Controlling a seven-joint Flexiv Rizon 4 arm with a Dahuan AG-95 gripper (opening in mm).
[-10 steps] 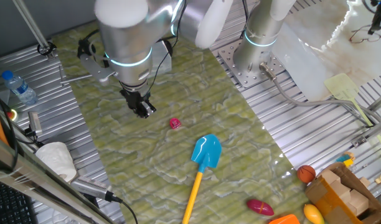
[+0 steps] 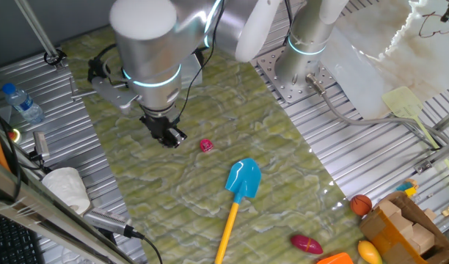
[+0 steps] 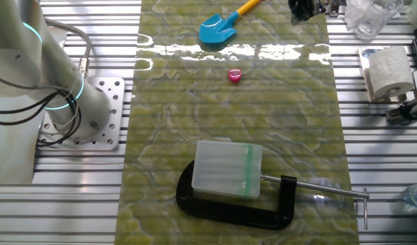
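My gripper [image 2: 176, 139], black, hangs over the left part of the green marbled mat [image 2: 180, 202] in exterior view 1. A small pink-red object [image 2: 206, 145] lies on the mat just right of the fingertips, apart from them. In exterior view 2 the same object [image 3: 234, 75] sits mid-mat, and part of my gripper [image 3: 305, 9] shows at the top edge. Whether the fingers are open or shut is too small and dark to make out. A toy shovel with a blue blade [image 2: 244, 178] and yellow handle [image 2: 227, 233] lies beyond the pink-red object.
A black clamp [image 3: 236, 216] and a translucent box [image 3: 226, 169] occupy the mat's other end. A cardboard box [image 2: 402, 229], small ball [image 2: 360, 204] and purple oval toy [image 2: 307, 243] lie lower right. A paper roll [image 2: 66, 189] and bottle [image 2: 23, 103] stand left of the mat.
My gripper has shifted slightly down in exterior view 1, with a little tilt. The pink-red object and shovel have stayed in place. A dark thing at the top right corner has moved upward.
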